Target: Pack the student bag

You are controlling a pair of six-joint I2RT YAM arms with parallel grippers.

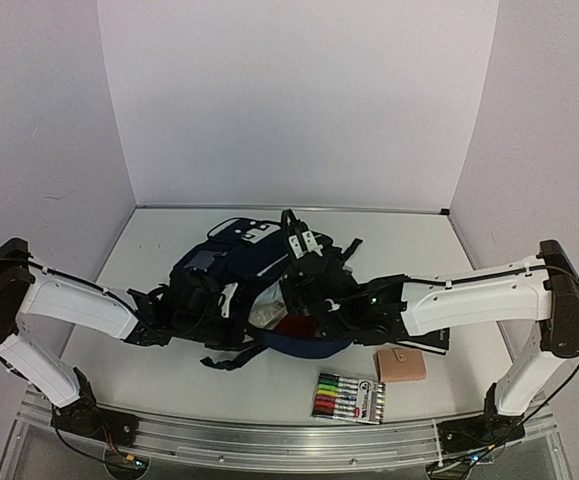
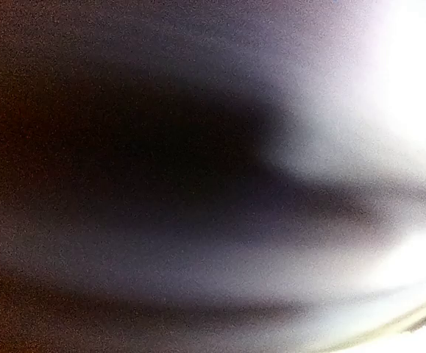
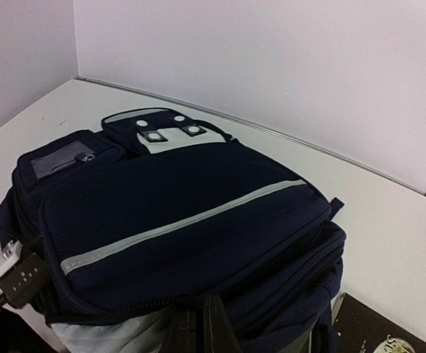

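The dark navy student bag [image 1: 249,255] lies mid-table with its mouth open toward the front; a red item [image 1: 295,325] and pale contents show inside. My right gripper is shut at the mouth, with the zip edge of the bag's upper flap running in between its fingers. At the left end of the mouth, my left gripper [image 1: 239,337] is against the bag's lower edge; its fingers are hidden there. The left wrist view is dark and blurred. A set of coloured markers [image 1: 349,398] and a pinkish-brown wallet [image 1: 400,365] lie in front, outside the bag.
A black book [image 3: 374,331] lies right of the bag, partly under the right arm in the top view. A loose strap [image 1: 234,358] spreads over the table at front left. The back corners of the table are clear.
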